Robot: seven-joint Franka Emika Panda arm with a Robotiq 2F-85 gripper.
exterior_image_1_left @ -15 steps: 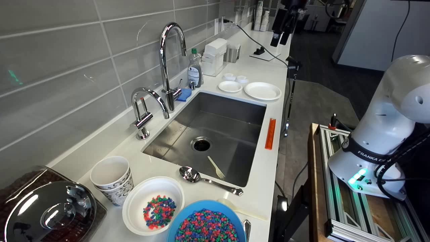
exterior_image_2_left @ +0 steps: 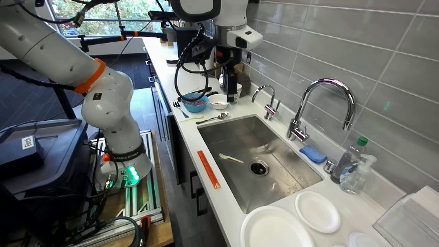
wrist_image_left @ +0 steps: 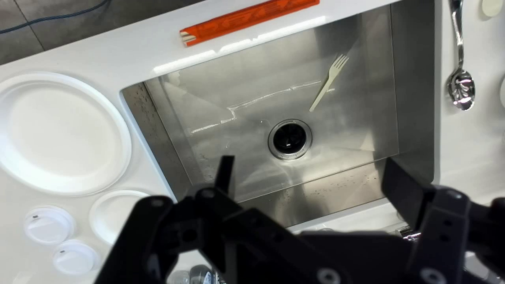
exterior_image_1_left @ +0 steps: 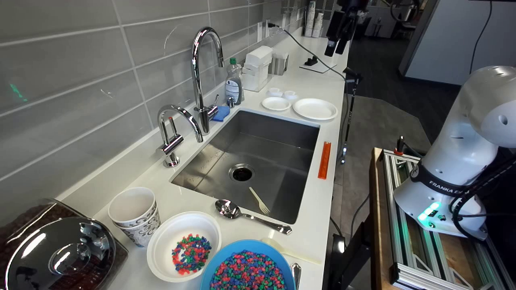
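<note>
High over the sink [wrist_image_left: 227,137] hangs my gripper, its two dark fingers wide apart and nothing between them. It also shows at the top of exterior view 1 [exterior_image_1_left: 337,48] and, dark against the counter, in exterior view 2. On the sink floor, close to the drain [wrist_image_left: 290,139], lies a pale plastic fork [wrist_image_left: 327,85]. An orange packet [wrist_image_left: 251,21] rests on the counter along the sink's edge. A metal spoon [exterior_image_1_left: 251,216] lies beside the sink, near a white bowl [exterior_image_1_left: 159,246] and a blue bowl [exterior_image_1_left: 208,278], both holding small coloured pieces.
Two faucets [exterior_image_1_left: 196,72] rise behind the sink. White plates [exterior_image_1_left: 315,109], small lids [wrist_image_left: 49,225], a soap bottle [exterior_image_1_left: 234,87] and a blue sponge [exterior_image_1_left: 221,113] stand or lie around its far end. Patterned cups [exterior_image_1_left: 140,227] and a lidded container [exterior_image_1_left: 63,256] crowd the near corner.
</note>
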